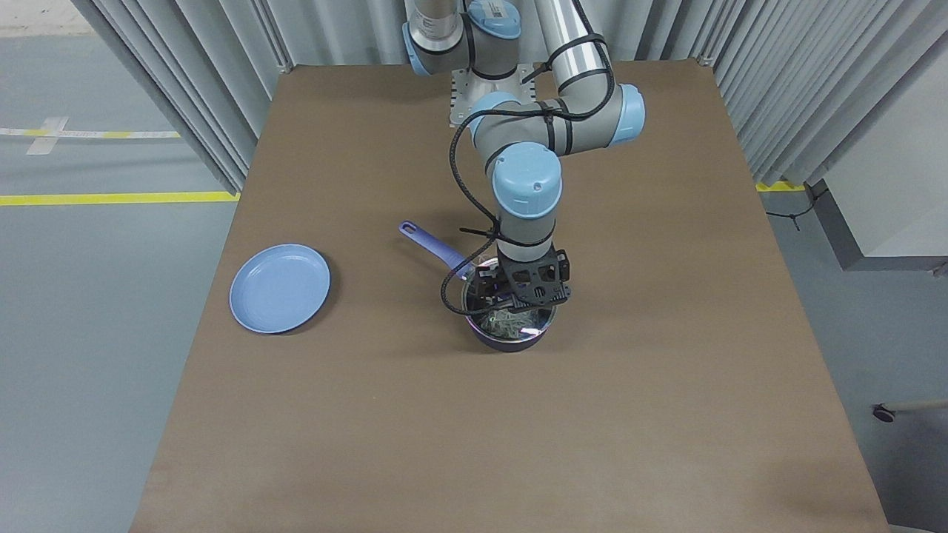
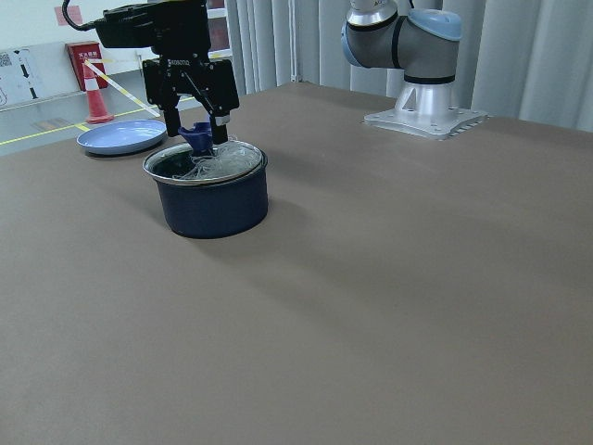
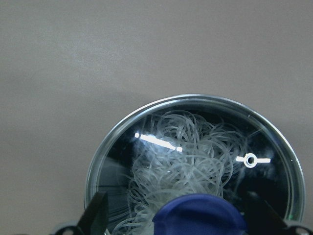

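Observation:
A dark pot with a blue handle stands mid-table, covered by a glass lid with pale noodle-like strands visible beneath it. My gripper is low over the lid, its fingers open on either side of the blue lid knob, close around it; contact is not clear. In the front view the arm hides most of the knob and fingertips. A blue plate lies apart from the pot, to the left in the front view.
The brown tabletop is clear in front of the pot and on the right side. The arm's base stands at the back of the table. Curtains hang behind it.

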